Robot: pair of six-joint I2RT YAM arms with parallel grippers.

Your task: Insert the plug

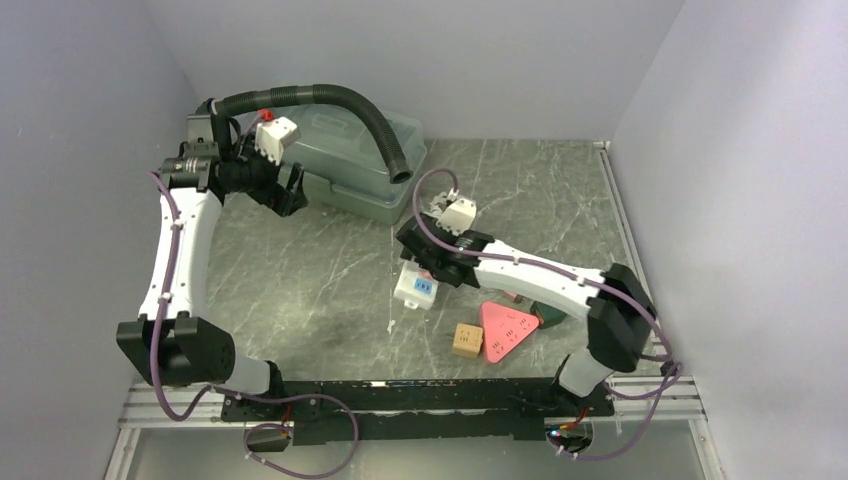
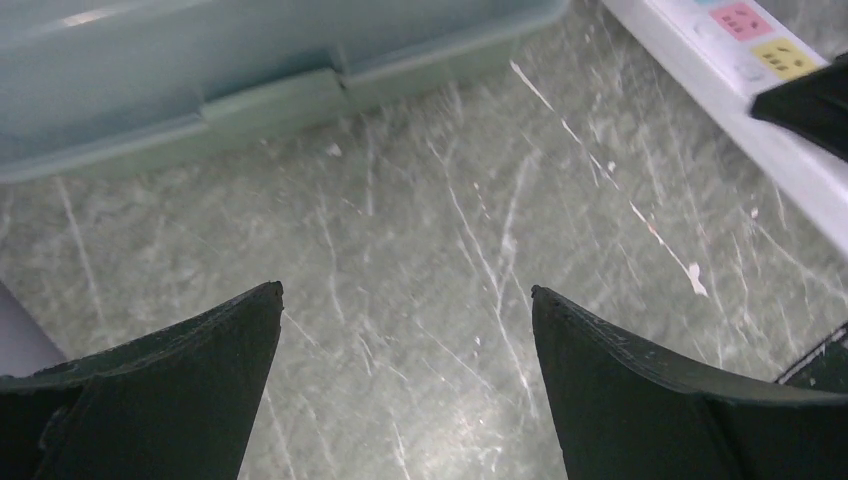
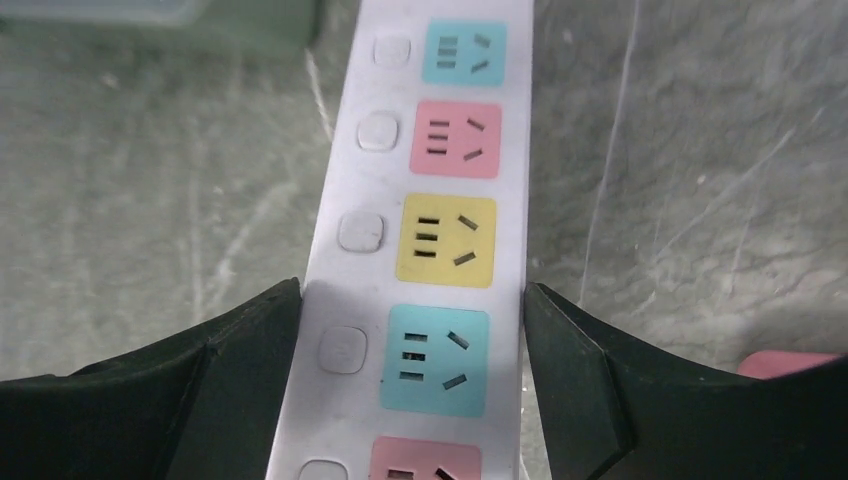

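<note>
A white power strip with coloured sockets is held above the middle of the table by my right gripper, its far part hidden under my right arm. In the right wrist view my right gripper has a finger against each long side of the strip, shut around its width. My left gripper hangs open at the left, in front of the green box. Only bare table shows between its fingers in the left wrist view, where the strip crosses the upper right corner. I cannot make out a plug.
A green translucent box stands at the back, with a black hose above it. To the right front lie a tan cube, a pink triangular block and a dark green piece. The table's left and back right are clear.
</note>
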